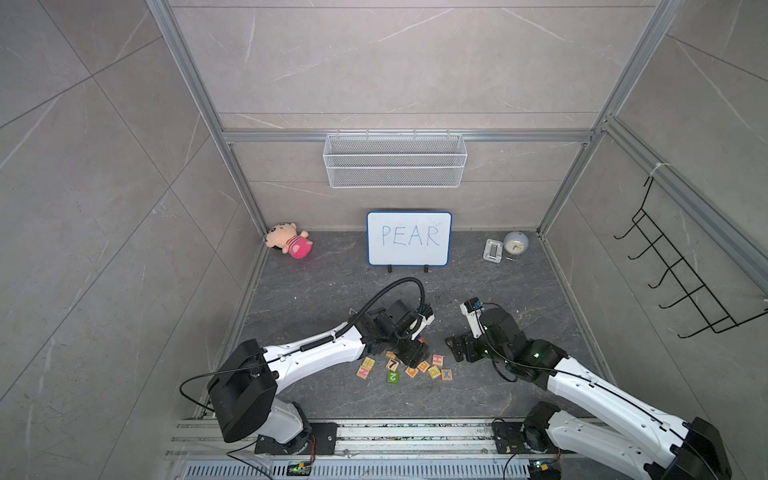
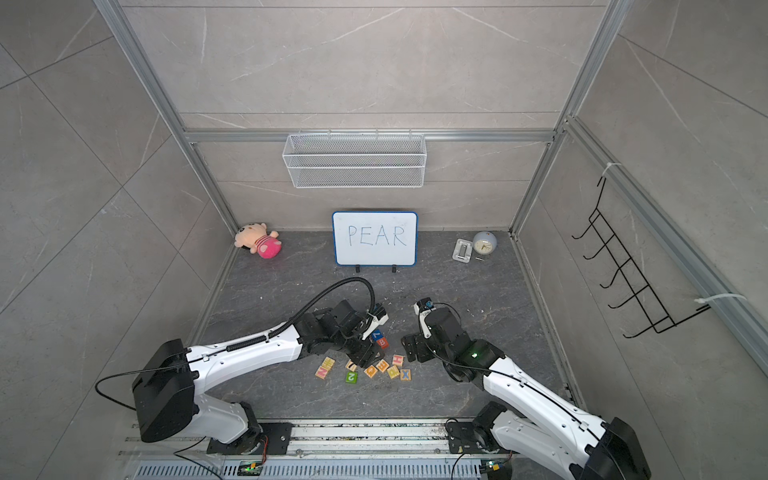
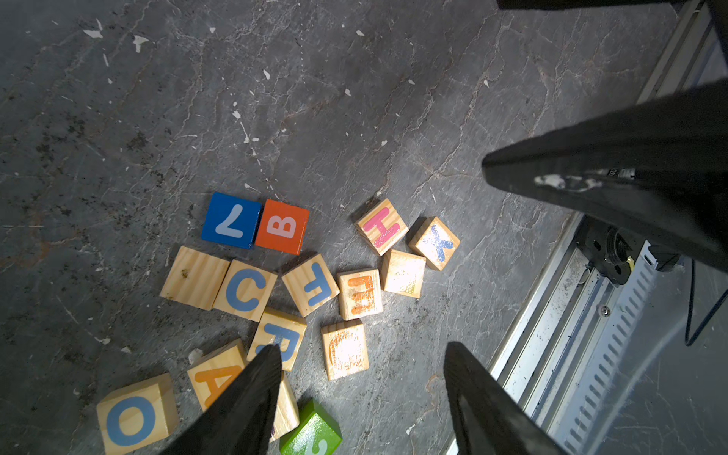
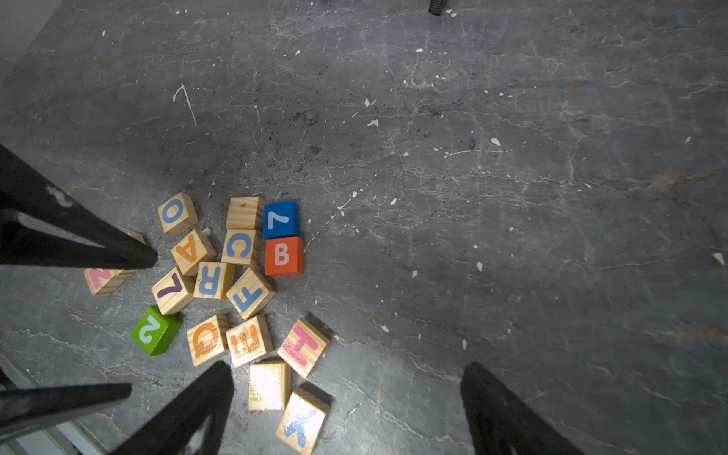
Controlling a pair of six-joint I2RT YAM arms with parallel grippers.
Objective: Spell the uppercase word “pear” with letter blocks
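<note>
Loose letter blocks lie jumbled on the dark table. In the right wrist view I can read the E block (image 4: 248, 341), the A block (image 4: 193, 251) and the R block (image 4: 214, 280). Glare hides the letter on one pale block (image 4: 269, 385); no P is readable. My left gripper hovers over the blocks, fingers apart and empty, with the E block (image 3: 360, 294) ahead of its fingertips. To the right of the pile, my right gripper is also open, a pale block and a blue-lettered one showing between its fingers. The whiteboard (image 1: 409, 238) reads PEAR.
Other blocks crowd close: a red B (image 4: 284, 256), a blue 7 (image 4: 281, 220), a green 2 (image 4: 156, 330). The two grippers face each other at short range. Bare table spreads between the pile and the whiteboard. A plush toy (image 1: 289, 240) and a clock (image 1: 516, 243) sit behind.
</note>
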